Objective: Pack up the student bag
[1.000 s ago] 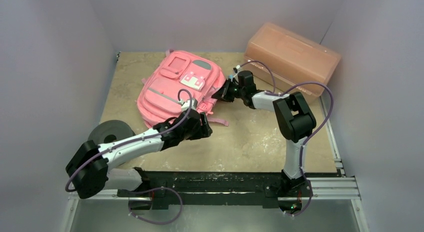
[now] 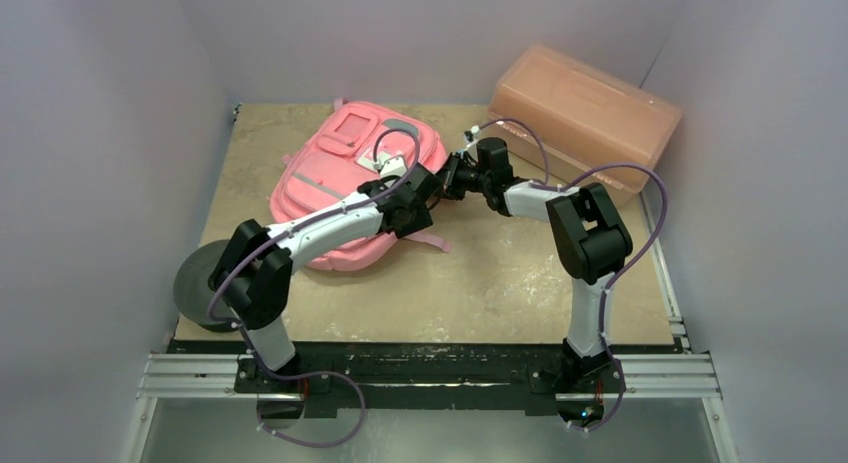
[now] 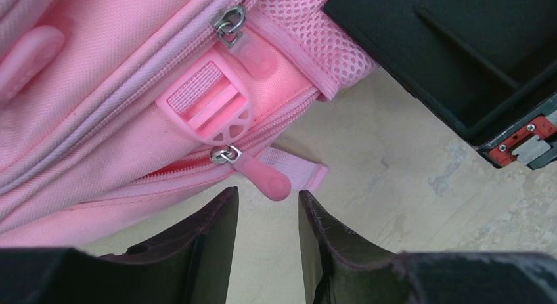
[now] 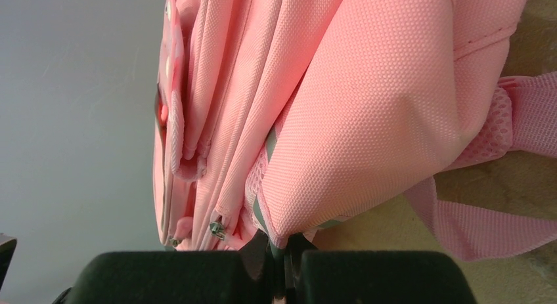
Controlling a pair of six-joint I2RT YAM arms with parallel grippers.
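The pink backpack [image 2: 330, 173] lies on the table, its lower right partly hidden by my left arm. In the left wrist view, a rubber zipper pull [image 3: 263, 176] hangs from the lower zipper, its rounded end in line with the gap of my left gripper. Those fingers [image 3: 220, 218] stand apart on either side of it, not closed on it. At the bag's right side, my right gripper [image 2: 446, 179] is shut; in the right wrist view a thin edge of bag fabric [image 4: 279, 228] runs between its fingertips.
An upright peach box [image 2: 590, 103] stands at the back right. A dark round object [image 2: 200, 288] sits at the left, partly behind my left arm. Another zipper pull [image 3: 253, 54] and a plastic strap adjuster [image 3: 210, 104] are close by. The front right table area is clear.
My left arm has swung up and over the bag, its gripper now by the bag's right side. The bag has shifted slightly left. My right arm has hardly moved.
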